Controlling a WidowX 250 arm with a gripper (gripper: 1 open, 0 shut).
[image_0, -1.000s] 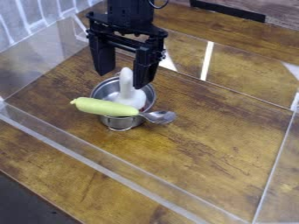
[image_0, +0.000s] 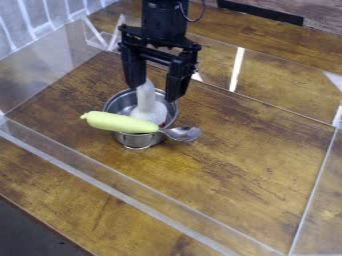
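My black gripper (image_0: 155, 72) hangs open above a steel pot (image_0: 127, 138), its two fingers spread wide with nothing seen held between them. Inside the pot stands a white object (image_0: 147, 100), partly hidden. A pale green elongated object (image_0: 114, 121) lies across the pot's front rim. A metal spoon (image_0: 182, 133) sticks out to the right at the pot's rim.
Clear plastic walls (image_0: 315, 200) border the wooden table (image_0: 241, 180). The right and front parts of the table are bare. A white rail (image_0: 54, 20) stands at the back left.
The gripper has shifted slightly over the last second above the pot. The pot and the things in it look unchanged.
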